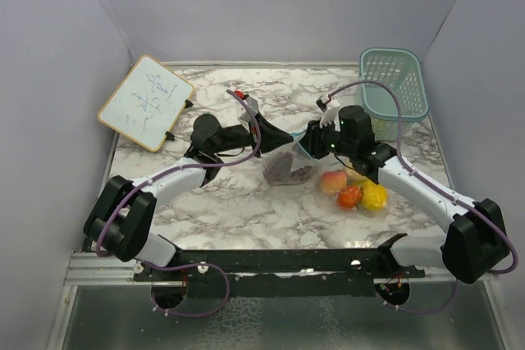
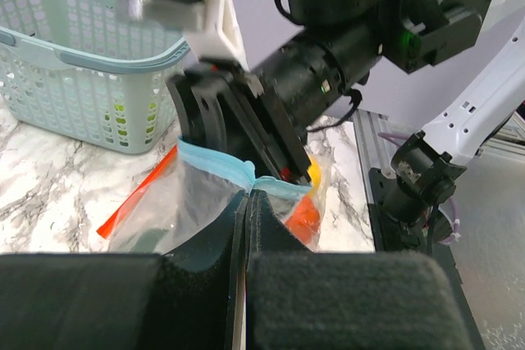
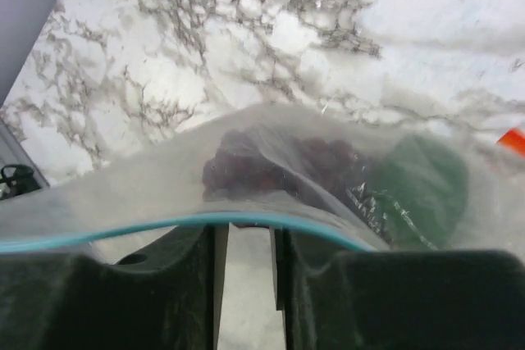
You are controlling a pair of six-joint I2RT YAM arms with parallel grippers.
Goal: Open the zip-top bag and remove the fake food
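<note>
The clear zip top bag (image 1: 287, 168) with a blue zip strip (image 2: 217, 159) holds dark grapes (image 3: 254, 170) and something green (image 3: 418, 186). My left gripper (image 1: 287, 138) is shut at the bag's top edge, pinching the blue strip. My right gripper (image 1: 312, 143) is at the other part of the strip, fingers slightly apart beneath its blue line in the right wrist view; whether any film is between them is unclear.
A mint basket (image 1: 392, 92) stands at back right. Fake food, a peach (image 1: 333, 183), tomato (image 1: 349, 197) and yellow pepper (image 1: 374, 196), lies right of the bag in a second clear bag with an orange zip strip. A whiteboard (image 1: 145, 102) lies at back left.
</note>
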